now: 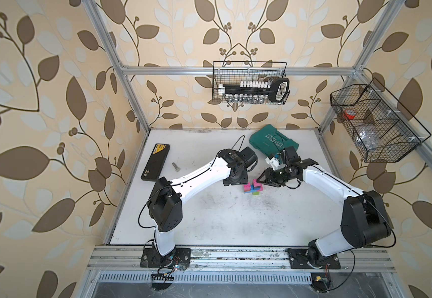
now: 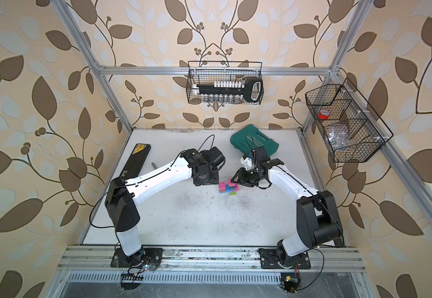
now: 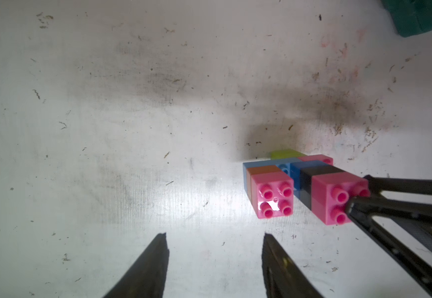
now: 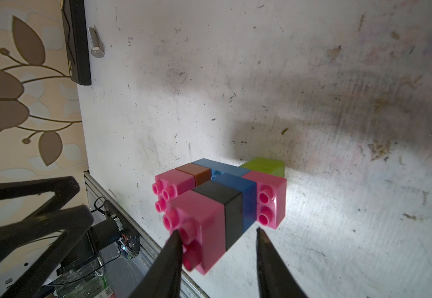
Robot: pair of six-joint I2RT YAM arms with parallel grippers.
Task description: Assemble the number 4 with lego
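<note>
A joined block of bricks (image 3: pixel 271 194) sits mid-table: pink ends with studs, plus orange, blue, black and green (image 4: pixel 262 167) bricks, shaped in branches. My right gripper is at its right side, with the pink top brick of the taller branch between its fingers, which also show at right in the left wrist view. My left gripper hangs above and left of the bricks, fingers apart, nothing between them.
A teal case (image 1: pixel 270 139) lies at the back right. A long black box (image 1: pixel 153 161) and a metal bolt (image 1: pixel 175 166) lie on the left. Wire baskets hang on the walls. The table's front is clear.
</note>
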